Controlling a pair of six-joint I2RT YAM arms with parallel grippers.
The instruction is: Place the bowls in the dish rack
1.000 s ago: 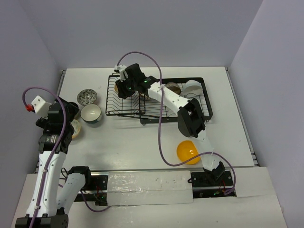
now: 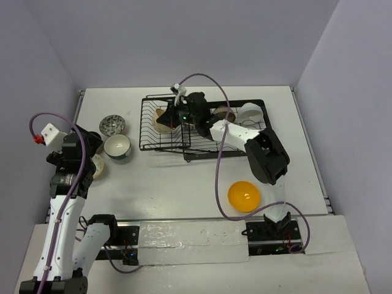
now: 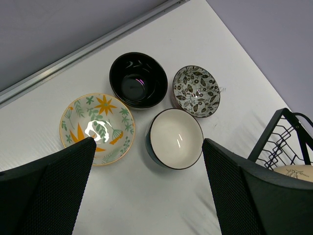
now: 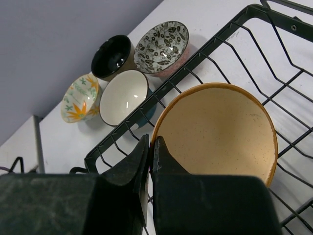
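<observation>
In the right wrist view a tan bowl with a brown rim stands tilted on edge in the wire dish rack. My right gripper is shut on that bowl's left rim. Over the left side of the table my left gripper is open, its fingers empty. Below it are a flower-patterned bowl, a black bowl, a leaf-patterned bowl and a white-lined bowl. A yellow bowl rests at the front right of the table.
Farther right in the rack are a brown bowl and a white bowl. The right forearm crosses above the rack's right part. The table's front middle is clear. Purple cables loop from both arms.
My right gripper has moved right within the rack, and the tan bowl has shifted right with it. The rack itself sits slightly farther right. The left arm has stayed still.
</observation>
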